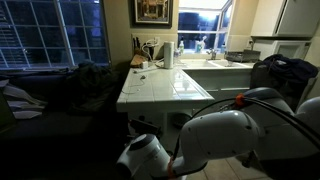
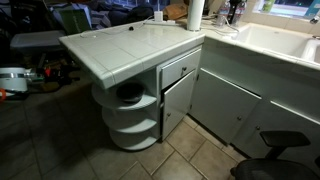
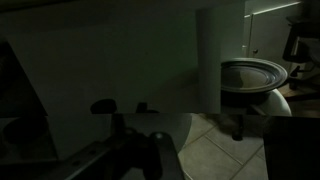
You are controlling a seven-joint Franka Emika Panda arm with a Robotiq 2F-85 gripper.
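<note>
A dark round bowl (image 2: 130,92) sits on the upper rounded shelf at the end of the white counter unit. In the wrist view a wide round dish (image 3: 250,76) with a pale rim shows to the right, partly behind a white post; it looks like the same bowl. My gripper is a dark shape low and left of the dish, apart from it. Shadow hides how its fingers stand and whether anything is between them. In exterior view 1 my white arm (image 1: 220,137) spans the foreground, its far end in shadow near the counter.
The tiled countertop (image 1: 160,86) overhangs the curved shelves (image 2: 134,140). A white post (image 3: 209,60) stands between my gripper and the dish. A black chair (image 2: 275,160) is at the right. Tiled floor (image 2: 185,150) before the cabinets is clear.
</note>
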